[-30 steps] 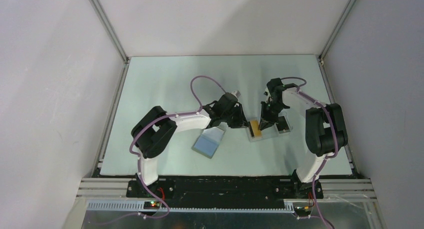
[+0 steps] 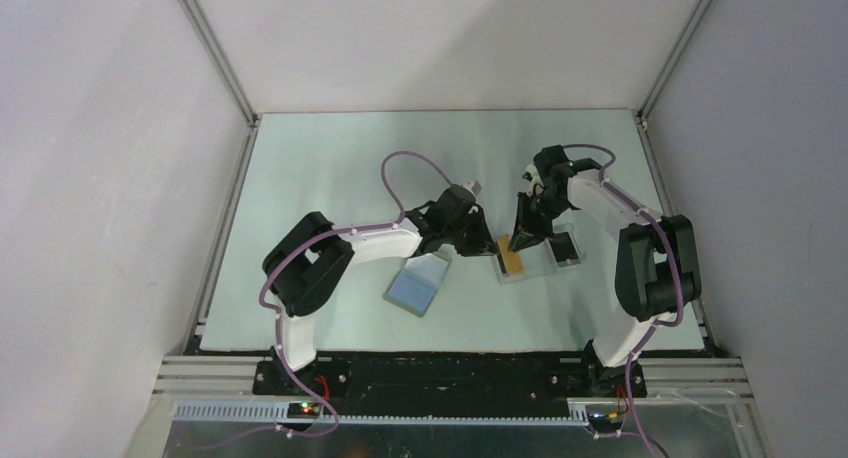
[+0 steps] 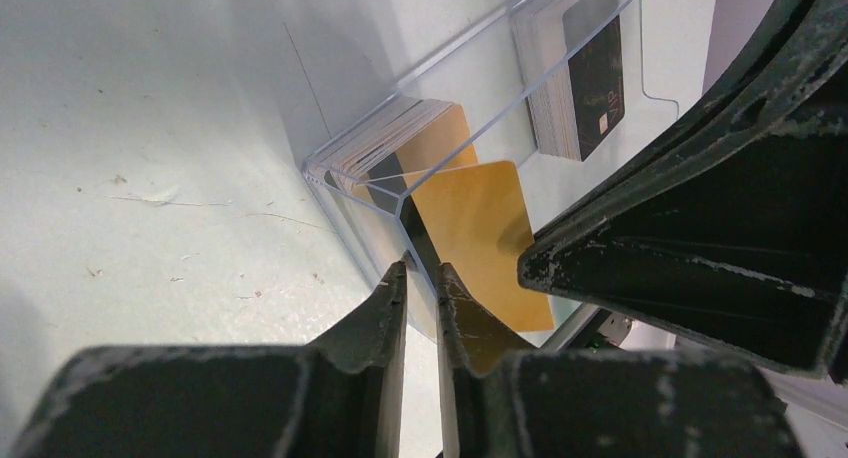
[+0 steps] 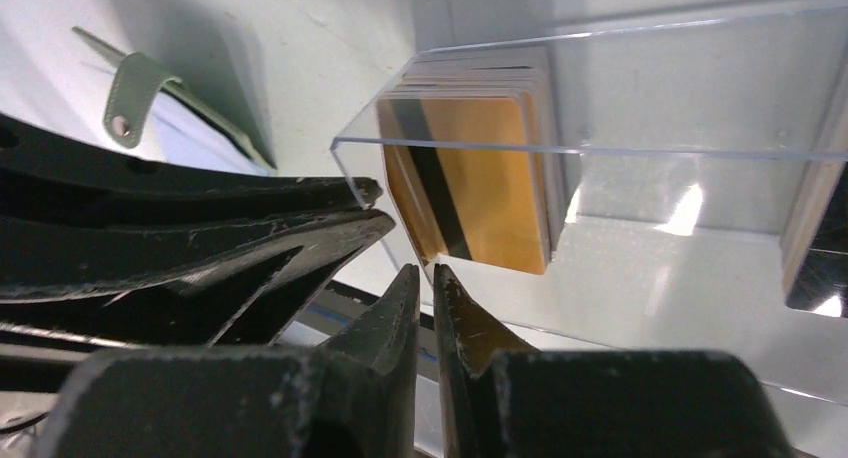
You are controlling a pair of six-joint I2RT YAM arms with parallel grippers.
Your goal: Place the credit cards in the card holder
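Observation:
A stack of gold cards with a black stripe (image 2: 512,256) stands in the left part of a clear box (image 2: 538,268). At the box's left end, my left gripper is slightly open, its fingertips either side of the clear corner edge. My right gripper is slightly open too, above the gold front card (image 4: 500,208) near its striped side; nothing shows clearly gripped in it. The card holder (image 2: 412,286), blue and white inside with a green edge, lies open on the table under the left arm; a green flap (image 4: 145,88) of it shows in the right wrist view.
A second stack with a black card (image 2: 563,247) stands in the box's right part. Both grippers are close together over the box. The table (image 2: 330,168) is free behind the arms.
Over the last second my right gripper has shifted slightly left and away from the front edge, over the gold cards. My left arm, the box and the card holder look unmoved.

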